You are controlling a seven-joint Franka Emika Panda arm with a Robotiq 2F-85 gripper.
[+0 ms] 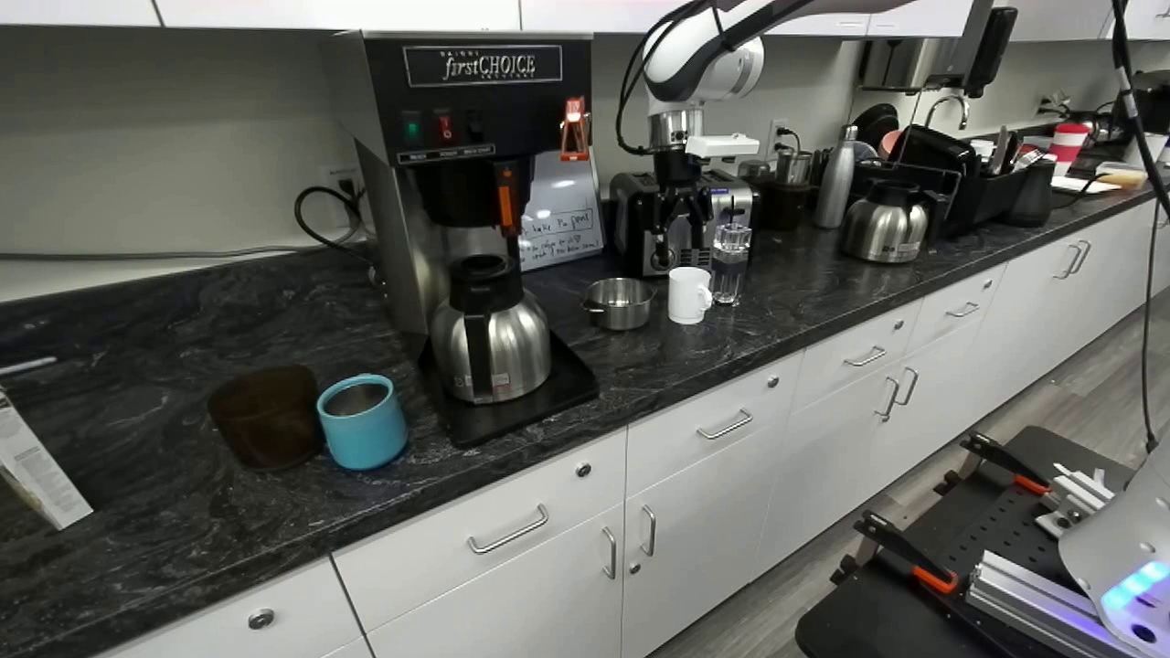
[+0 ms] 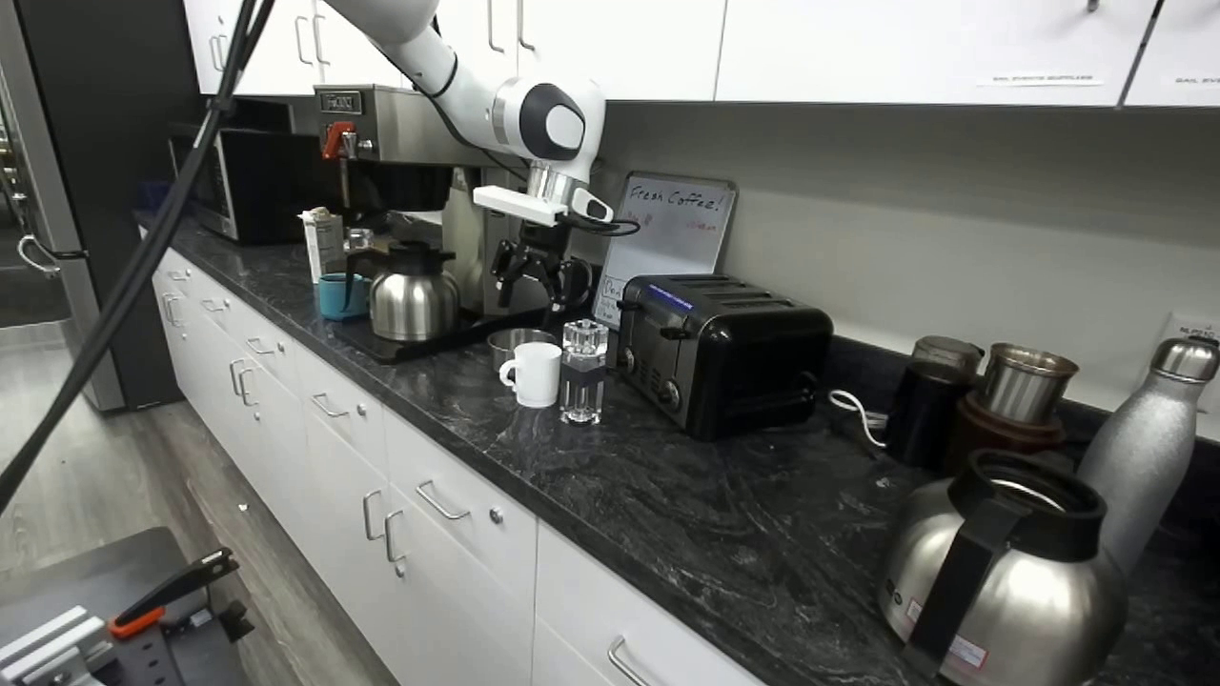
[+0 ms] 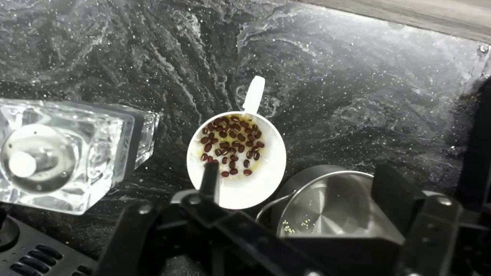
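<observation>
My gripper is open above the counter, its two fingers wide apart and nothing held between them. One finger (image 3: pixel 210 181) overlaps the near rim of a white mug (image 3: pixel 262 184) in the wrist view, but whether they touch cannot be told there. Exterior view 2 has the gripper (image 2: pixel 531 302) higher than the mug (image 2: pixel 535 375). Dark red beans (image 3: pixel 232 142) and some yellow grains lie inside the mug. Beside it sits a small steel pot (image 3: pixel 340 197), partly behind the other finger, with a few yellow grains on its bottom.
A clear grinder (image 2: pixel 583 372) stands close to the mug, with a black toaster (image 2: pixel 732 354) behind. The coffee maker (image 1: pixel 378 230) and its carafe (image 1: pixel 494 340) are to the left in exterior view 1. Open counter lies along the front edge.
</observation>
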